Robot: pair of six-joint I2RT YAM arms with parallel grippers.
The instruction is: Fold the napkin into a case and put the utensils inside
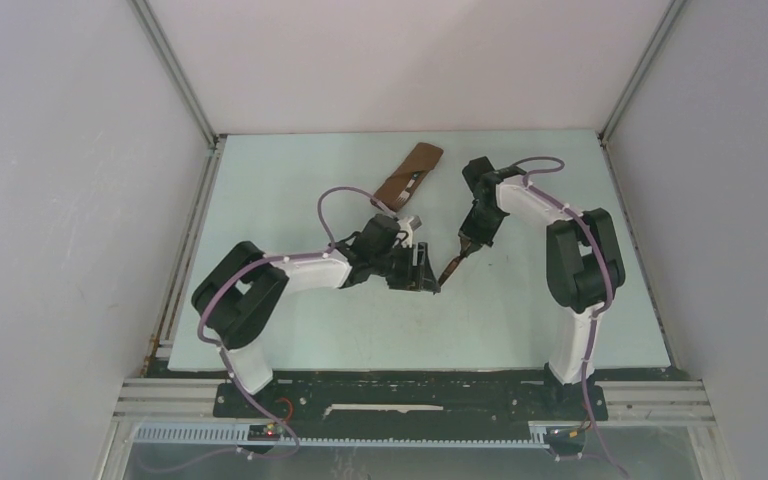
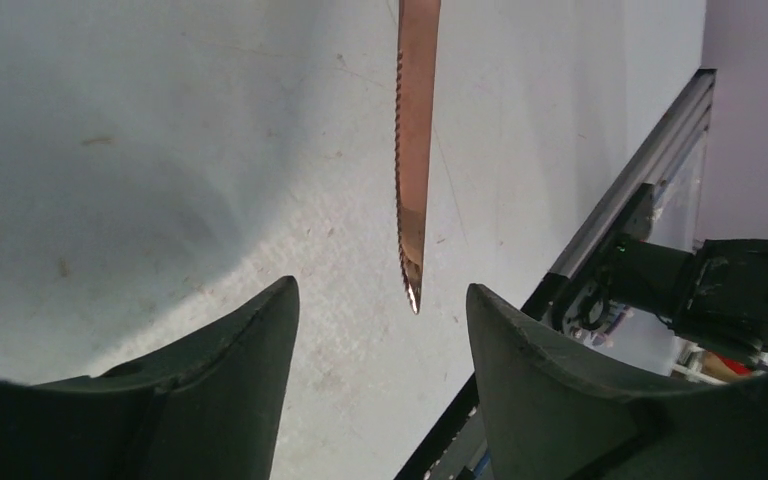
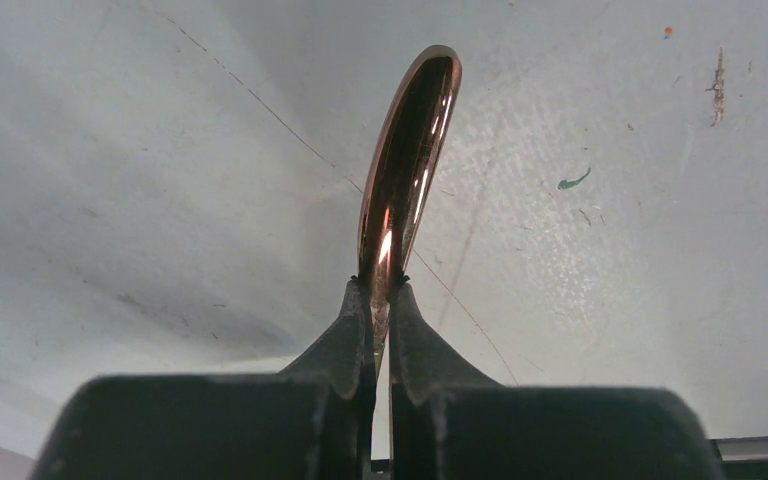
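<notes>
My right gripper is shut on the copper knife by its rounded handle. In the top view the blade points down-left from it toward my left gripper. In the left wrist view the serrated blade reaches down toward the gap between the open fingers of my left gripper, with nothing gripped there. A folded brown napkin lies at the back centre, partly hidden by a cable, with a shiny utensil on it.
The pale table is clear at the left and along the front. Walls border the workspace at the back and sides, and the two arms take up the left, middle and right.
</notes>
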